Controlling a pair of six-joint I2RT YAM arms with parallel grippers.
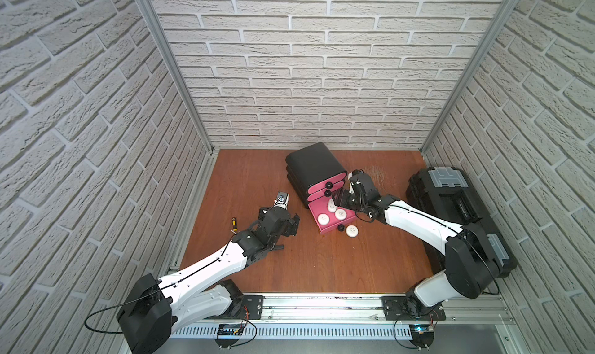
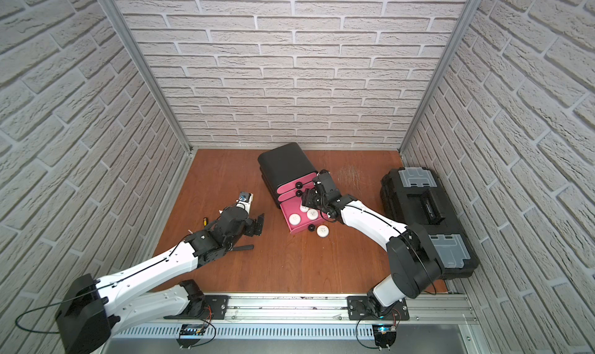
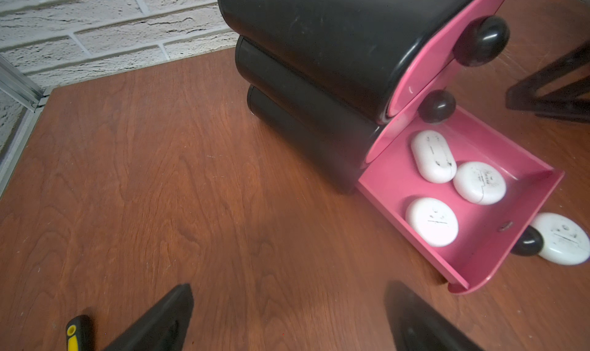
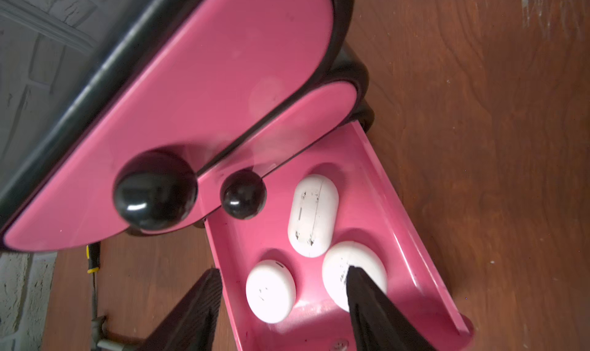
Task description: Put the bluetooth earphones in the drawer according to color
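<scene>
The black-and-pink drawer unit [image 1: 316,166] has its bottom drawer [image 4: 424,252] pulled out. Inside that pink drawer lie a white oblong earphone case [image 4: 313,214], a white round case [image 4: 270,291] and a second white round case [image 4: 353,271]. One more white case [image 3: 562,238] rests on the table beside the drawer's black knob. Above the drawer is my right gripper, its fingers apart with nothing gripped. Left of the unit, my left gripper stands open over bare table.
A large black toolbox [image 1: 461,217] lies along the right side. A yellow-black screwdriver [image 1: 234,224] is at the left. The upper drawers, with black knobs [image 4: 155,190], are closed. Table in front of the unit has a white case on it.
</scene>
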